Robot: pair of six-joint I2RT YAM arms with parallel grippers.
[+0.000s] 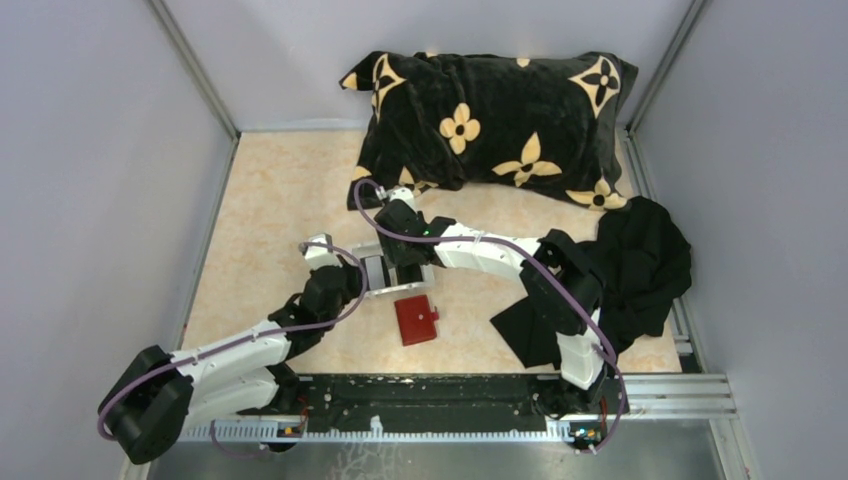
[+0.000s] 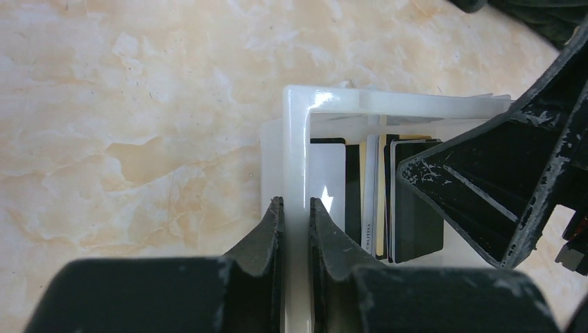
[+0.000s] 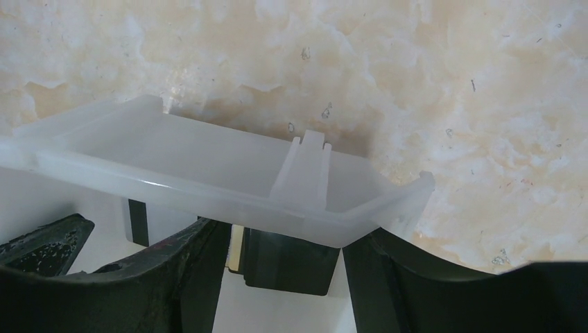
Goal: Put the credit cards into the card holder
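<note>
A white box [image 2: 388, 104] holds several cards standing side by side, among them a pale card [image 2: 329, 173] and a dark card [image 2: 419, 208]. My left gripper is closed about the box's left wall, one finger [image 2: 329, 239] inside and the other outside. Over the box is my right gripper, open. Its fingers stand wide apart, with the dark cards [image 3: 291, 263] in the gap between them, not clamped. The red card holder [image 1: 416, 319] lies closed in front of the box, clear of both grippers.
At the back lies a black and gold cushion [image 1: 500, 120]. A black cloth [image 1: 640, 265] is heaped on the right. The table is bare to the left of the box and between the holder and the cloth.
</note>
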